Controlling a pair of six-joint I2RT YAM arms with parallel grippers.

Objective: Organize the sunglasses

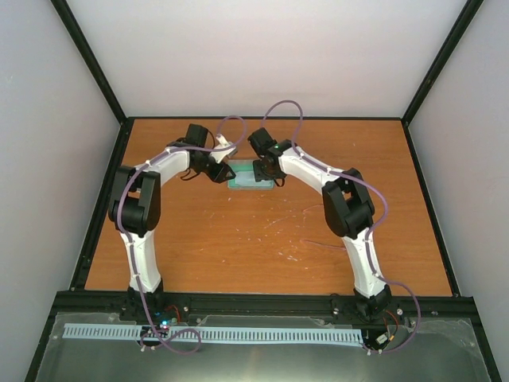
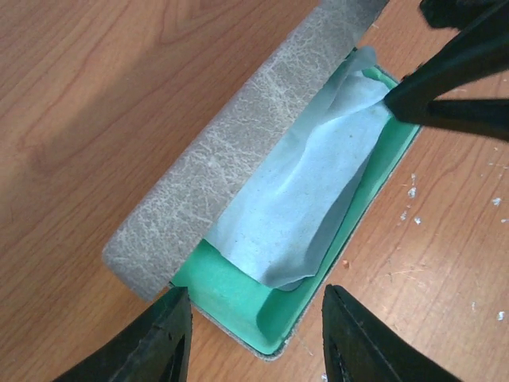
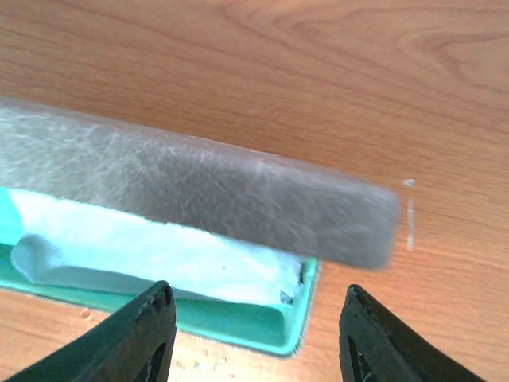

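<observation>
A green case (image 1: 250, 185) with a grey speckled lid (image 2: 215, 167) standing raised along one long side lies in the upper middle of the table; a pale blue cloth (image 2: 294, 207) lies inside it. My left gripper is open at one short end of the case, nothing between its fingers. My right gripper is open too, at the opposite end, near the case's corner. I see pink-framed glasses on the table, partly hidden under my right arm.
The wooden table (image 1: 238, 247) is clear in front of the case and at both sides, apart from the two arms, a pair of glasses to the front right of the case, and some scratches or light marks.
</observation>
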